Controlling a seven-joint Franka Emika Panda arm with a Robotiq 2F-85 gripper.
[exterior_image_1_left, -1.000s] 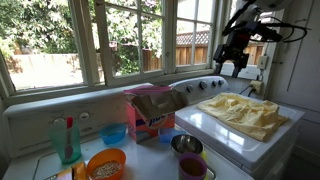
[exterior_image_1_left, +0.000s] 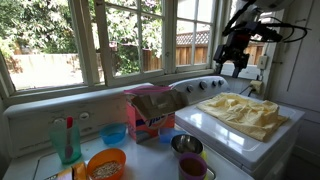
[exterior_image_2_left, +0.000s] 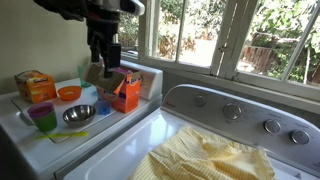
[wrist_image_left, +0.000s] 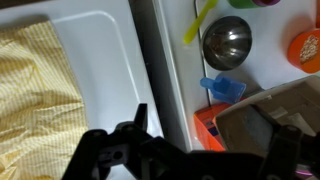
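My gripper (exterior_image_1_left: 229, 69) hangs in the air above the machines, pointing down. Its fingers stand apart, with nothing seen between them, and in the wrist view the gripper spans the gap between the two machines. A pale yellow checked cloth (exterior_image_1_left: 239, 115) lies rumpled on the right-hand white machine, away from the fingers. On the other machine stands an orange detergent box (exterior_image_2_left: 127, 96) with its cardboard flap up. Beside it are a blue scoop (wrist_image_left: 223, 88) and a metal bowl (wrist_image_left: 227, 43).
An orange bowl (exterior_image_1_left: 105, 163) with pale contents, a green cup (exterior_image_1_left: 67, 143), a blue container (exterior_image_1_left: 114, 133) and a purple-rimmed cup (exterior_image_1_left: 192, 166) share the left machine. A yellow-green utensil (wrist_image_left: 200, 20) lies near its edge. Behind both machines are control panels and windows. Bare white top (exterior_image_2_left: 130, 150) shows beside the cloth.
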